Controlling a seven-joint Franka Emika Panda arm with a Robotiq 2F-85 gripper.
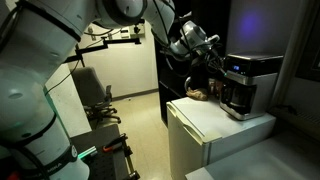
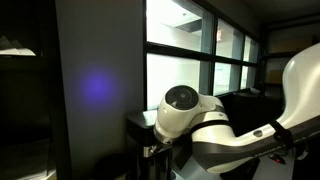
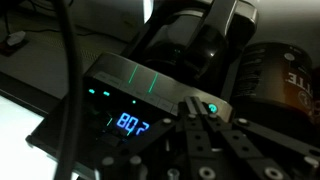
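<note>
A black and silver coffee maker stands on the white counter, its front lit by a small blue display. My gripper is just left of the machine's upper front; the view is too small to tell whether they touch. In the wrist view the control panel has a blue clock readout and green-lit marks. My gripper is shut over the panel's right part, near a round green-lit button. Nothing shows between its fingers. Exterior view 2 shows the arm, but the gripper's tips are lost in the dark.
The white counter has bare space before the coffee maker. Small brownish items sit at its back left. A dark cylinder with printing is close on the right in the wrist view.
</note>
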